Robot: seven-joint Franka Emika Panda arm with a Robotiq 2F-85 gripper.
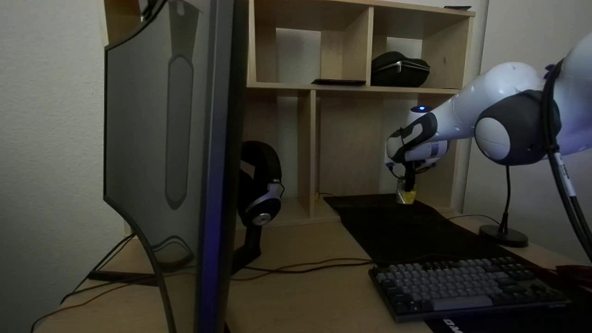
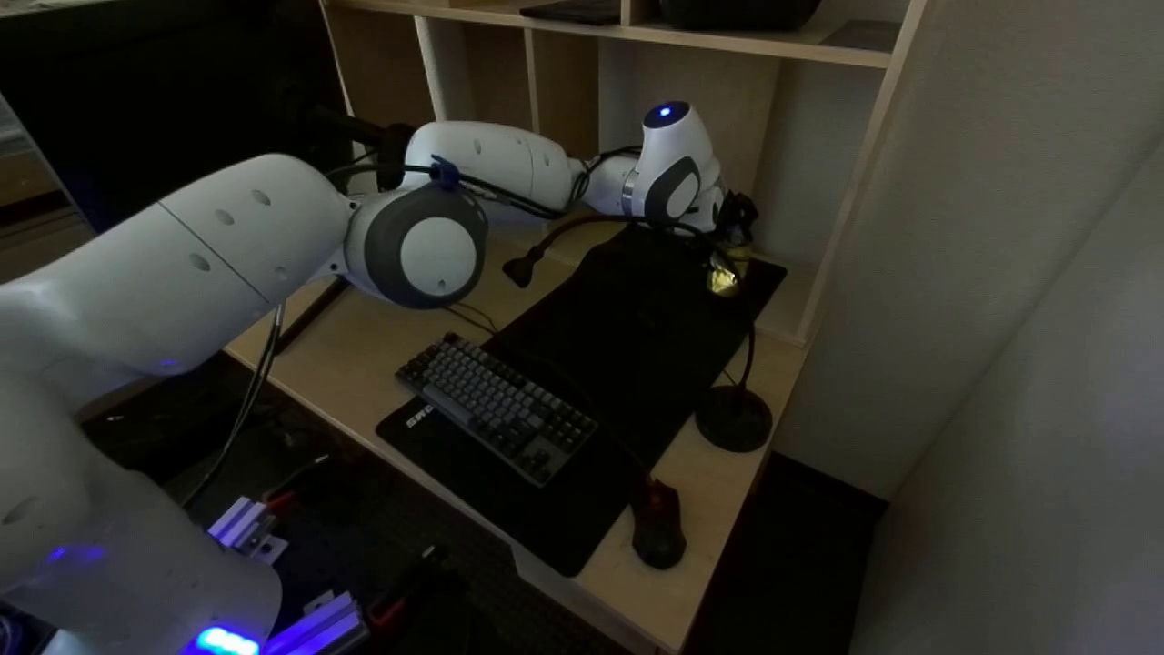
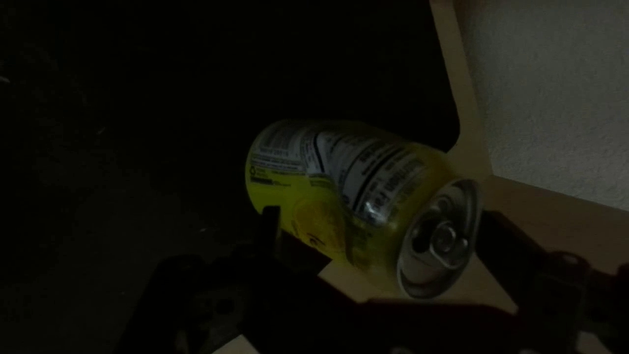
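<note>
A yellow drink can (image 3: 330, 189) stands on the far end of the black desk mat (image 3: 330, 59), its silver top with the pull tab toward the wrist camera. My gripper is open, one dark finger on either side of the can's upper part; whether the pads touch it is too dark to tell. In exterior view 1 the gripper (image 1: 409, 180) points down at the can (image 1: 406, 195) and partly covers it. From exterior view 2 the can (image 2: 723, 278) shows behind the lamp's neck, with the gripper largely hidden.
A keyboard (image 2: 496, 406) and a mouse (image 2: 657, 524) lie toward the near end. The black lamp (image 2: 733, 418) stands at the right edge, its neck arching over the mat. Shelving (image 1: 355, 88) rises behind the can. A monitor (image 1: 155, 122) and headphones (image 1: 261, 183) occupy the left.
</note>
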